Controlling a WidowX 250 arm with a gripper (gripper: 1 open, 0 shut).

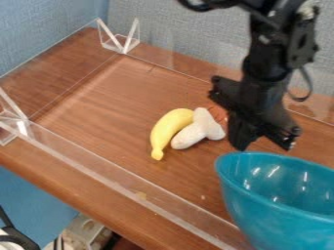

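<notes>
A yellow banana [169,131] lies on the wooden table beside a white, mushroom-like object [200,129]. Just right of and above them is my black gripper [241,125], its fingers pointing down; it appears shut, with nothing visible between them. A large blue bowl [280,205] fills the lower right, below the gripper.
Clear plastic barriers [117,181] run along the table's near edge and back, with brackets at the left corners. The wooden surface [111,98] left of the banana is bare. A textured grey wall stands behind.
</notes>
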